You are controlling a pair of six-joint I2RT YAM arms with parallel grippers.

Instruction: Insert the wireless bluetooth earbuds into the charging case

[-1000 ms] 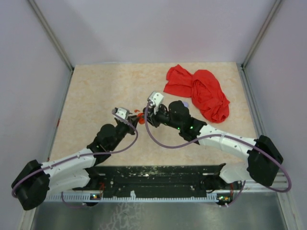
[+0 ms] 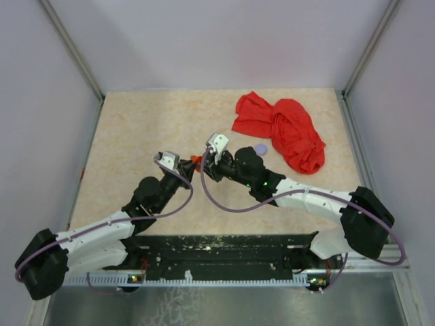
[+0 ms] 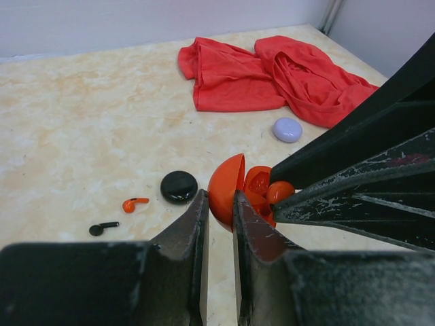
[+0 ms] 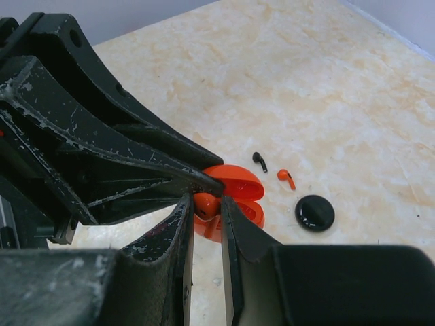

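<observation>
An orange-red case with its lid up is held by my left gripper, shut on it. My right gripper is shut on an orange earbud, which sits right at the case's open part; whether it is inside a slot I cannot tell. In the top view both grippers meet over the middle of the table. A loose orange earbud, a black earbud and a round black case lie on the table beyond them.
A red cloth lies at the back right, with a small lilac disc near it. The table's left part is clear.
In the top view both grippers have shifted slightly left, staying together around the orange case.
</observation>
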